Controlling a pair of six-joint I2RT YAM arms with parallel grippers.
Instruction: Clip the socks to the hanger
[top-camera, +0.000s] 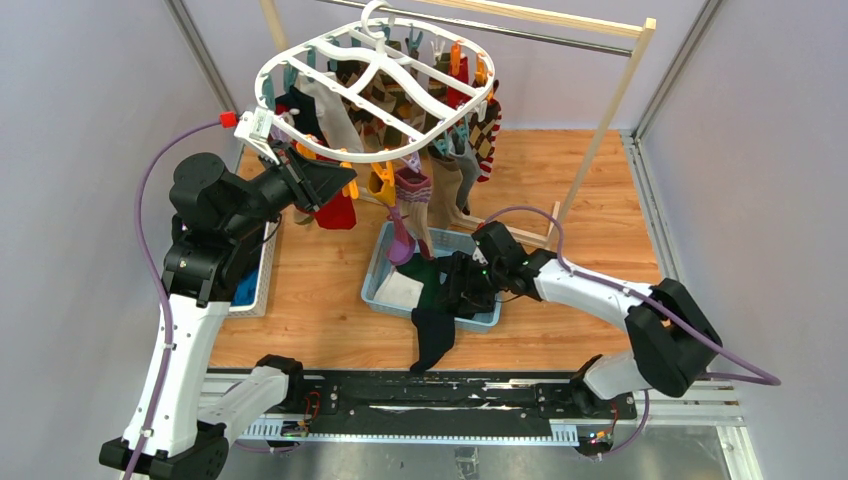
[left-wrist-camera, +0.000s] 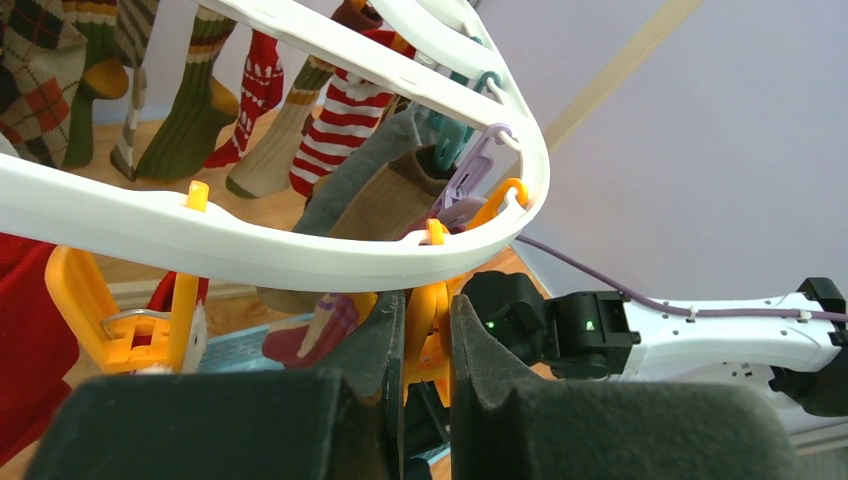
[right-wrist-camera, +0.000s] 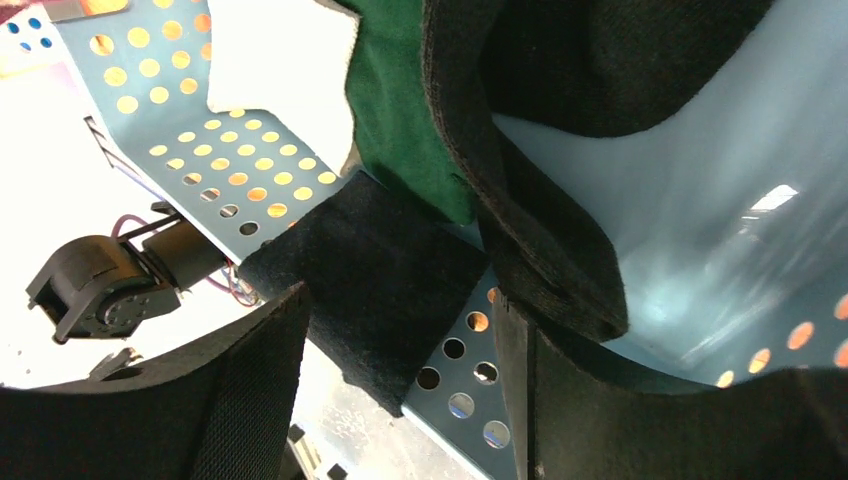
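Observation:
The white oval hanger (top-camera: 330, 152) hangs at the upper middle, with many socks clipped round it. My left gripper is shut on an orange clip (left-wrist-camera: 440, 232) at the hanger's front rim. A purple sock with a yellow top (top-camera: 401, 240) hangs just to the right of that gripper, from the front rim. My right gripper (top-camera: 460, 285) stands open, pointing down over the blue basket (top-camera: 376, 276). In the right wrist view a black sock (right-wrist-camera: 375, 270) drapes over the basket's edge, seen between the parted fingers. Dark green cloth (right-wrist-camera: 400, 110) and a white one (right-wrist-camera: 280, 70) lie beside it.
A white basket (top-camera: 262, 285) stands on the left, partly behind the left arm. The wooden stand's post (top-camera: 600, 135) rises behind the right arm. Bare wooden floor (top-camera: 570, 330) shows right of the blue basket.

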